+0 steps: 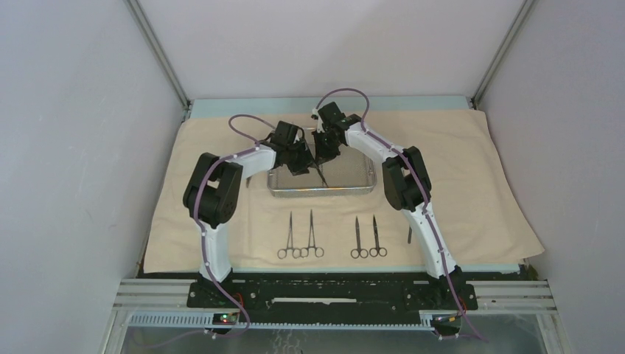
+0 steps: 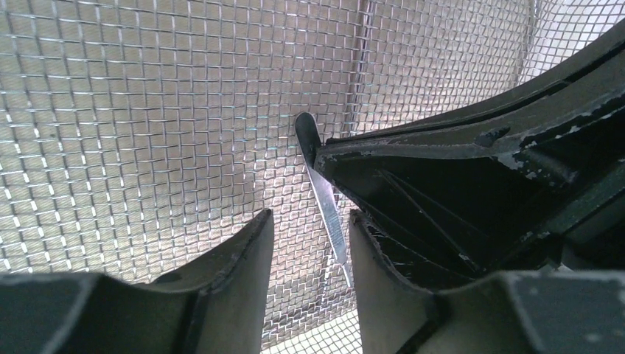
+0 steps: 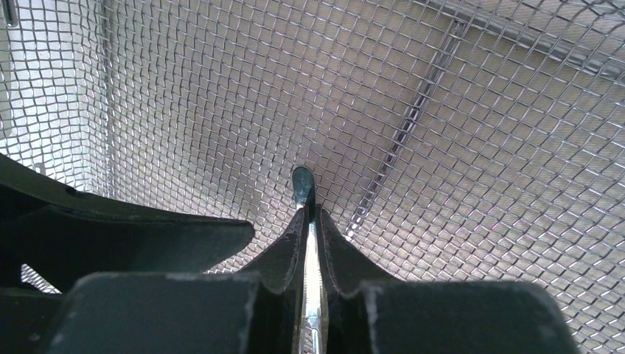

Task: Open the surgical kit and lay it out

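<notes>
A slim metal instrument (image 2: 324, 195) with a dark rounded end lies at a slant over the floor of the wire mesh tray (image 1: 324, 192). My right gripper is shut on it just below that rounded end. From the left, my left gripper is close to the right one, its fingers apart. In the left wrist view the instrument's shaft shows beyond the gap between those fingers, and they do not appear to touch it. The dark side of the left gripper fills the lower left of the right wrist view.
Two ring-handled clamps (image 1: 311, 230) and two pairs of scissors (image 1: 358, 236) lie spaced on the beige cloth (image 1: 479, 192) before the tray. Thin tools show by the right arm (image 1: 410, 234) and at the tray's left (image 1: 248, 181). The cloth's far right is clear.
</notes>
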